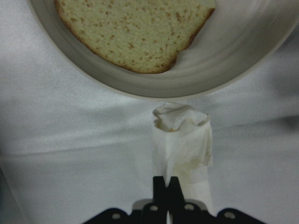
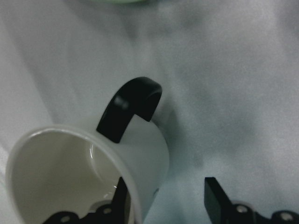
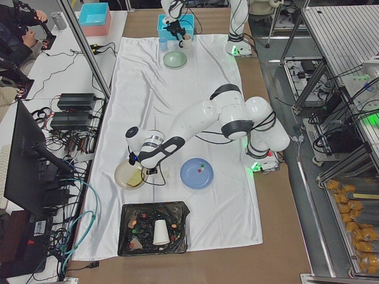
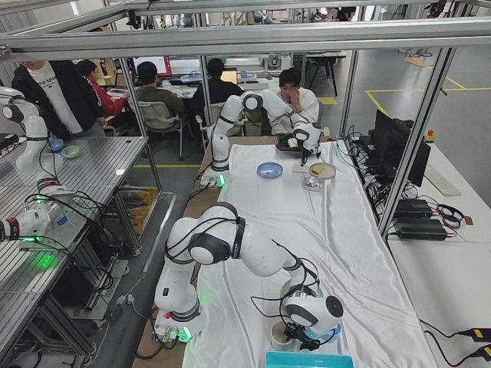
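Note:
A crumpled white paper (image 1: 182,140) lies beside the beige plate (image 1: 219,79), which holds a slice of bread (image 1: 135,32). My left gripper is over the paper's near part with fingers together; whether paper is between them is unclear. My right gripper stands open at a white mug (image 2: 60,168) with a black handle (image 2: 117,112), one finger inside the rim and the other outside, apart from the wall.
A blue plate (image 3: 196,173) and a black tray (image 3: 153,229) with a white cup (image 3: 161,232) are near the left arm. A green plate (image 3: 174,58) and a blue bin (image 4: 307,359) are near the right arm. The tablecloth's middle is crossed by the left arm.

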